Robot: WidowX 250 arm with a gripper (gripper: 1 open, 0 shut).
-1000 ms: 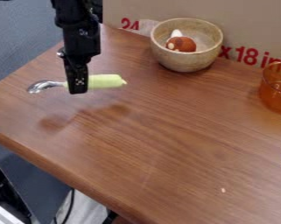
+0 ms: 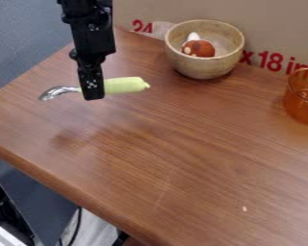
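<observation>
My black gripper [image 2: 92, 85] hangs over the left part of the wooden table [image 2: 169, 173], shut on a spoon with a pale yellow-green handle [image 2: 128, 86]. The handle sticks out to the right of the fingers and the metal head [image 2: 58, 92] to the left. A wooden bowl [image 2: 192, 64] at the back holds a brown round item [image 2: 200, 48] and something white.
An orange translucent container [image 2: 301, 100] stands at the right edge, and a purple object is partly visible below it. A cardboard panel [image 2: 272, 29] backs the table. The table's middle and front are clear.
My gripper and the spoon have moved a little to the right and upward in the view. The bowl and other objects have stayed put.
</observation>
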